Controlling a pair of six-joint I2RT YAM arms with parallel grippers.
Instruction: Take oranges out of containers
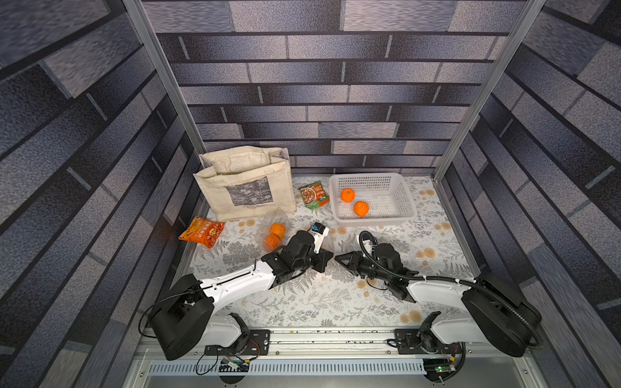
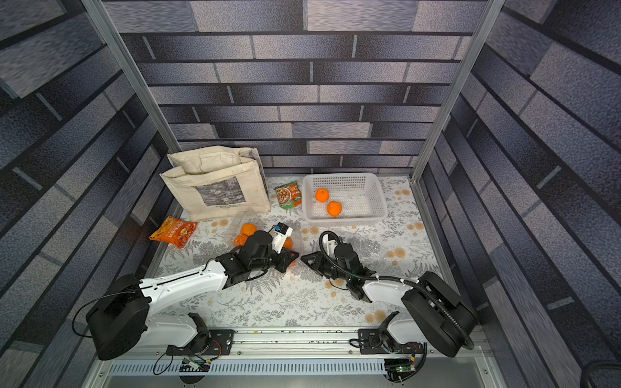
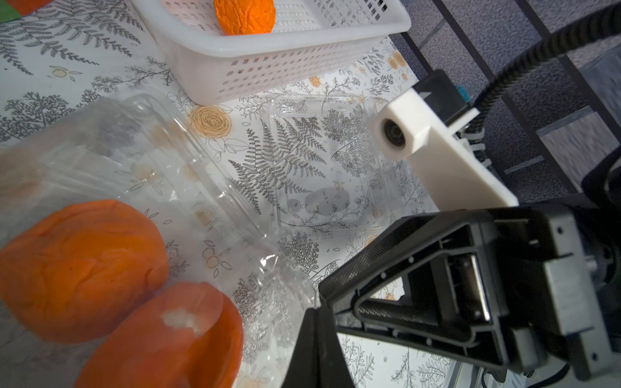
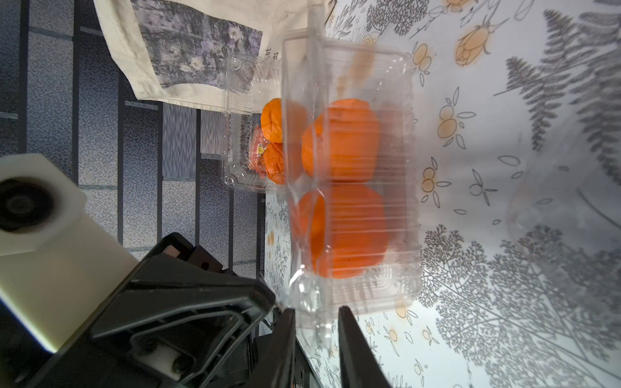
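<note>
In the middle front, a clear clamshell container (image 4: 404,110) holds two oranges (image 4: 343,229), under my left gripper (image 1: 323,257). That gripper is shut at the container's near edge; any thin plastic between its fingers is unclear. My right gripper (image 1: 343,258) faces it from the right, close by, with its fingertips apart in the right wrist view. A second clamshell with oranges (image 1: 277,230) lies to the left. Two more oranges (image 1: 361,208) rest in a white basket (image 1: 401,200) at the back right.
A canvas tote (image 1: 220,194) stands at the back left. An orange snack bag (image 1: 200,231) lies at the left, a green packet (image 1: 313,194) beside the basket. An empty clear clamshell (image 3: 330,161) lies right of centre. The front of the table is otherwise clear.
</note>
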